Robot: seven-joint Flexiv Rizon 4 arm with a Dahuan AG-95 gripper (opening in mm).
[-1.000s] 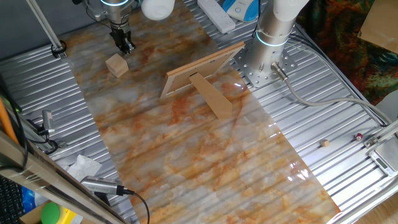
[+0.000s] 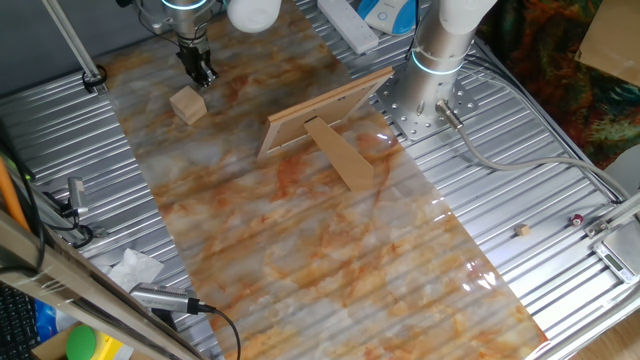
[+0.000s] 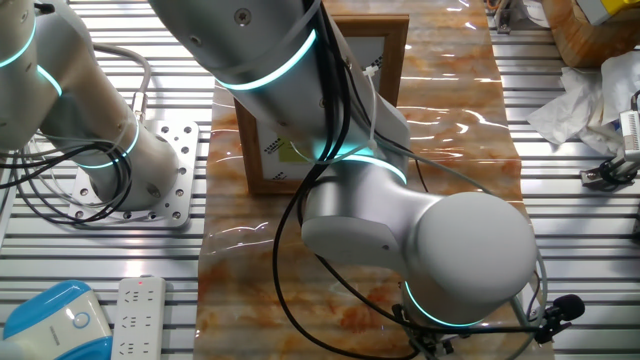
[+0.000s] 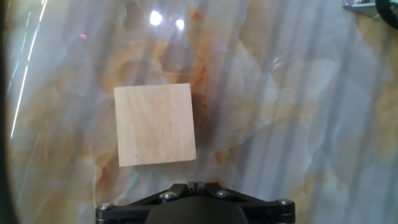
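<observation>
A plain pale wooden cube (image 4: 155, 125) sits on the marbled sheet, just ahead of my gripper in the wrist view. The fingertips are together there, with nothing showing between them. From exterior view 1, the gripper (image 2: 205, 78) hangs near the cube (image 2: 188, 105), a little behind it and apart from it. A wooden picture frame (image 2: 325, 110) stands on the sheet, propped by a back leg (image 2: 340, 155). Exterior view 2 shows part of the frame's front (image 3: 392, 60), with my arm covering much of it. The cube is hidden in that view.
The arm's base (image 2: 432, 95) stands right beside the frame. A power strip (image 2: 348, 25) and a blue-white device (image 2: 390, 14) lie at the back. A small wooden piece (image 2: 522, 230) rests on the right-hand slats. The front of the marbled sheet (image 2: 340, 270) is clear.
</observation>
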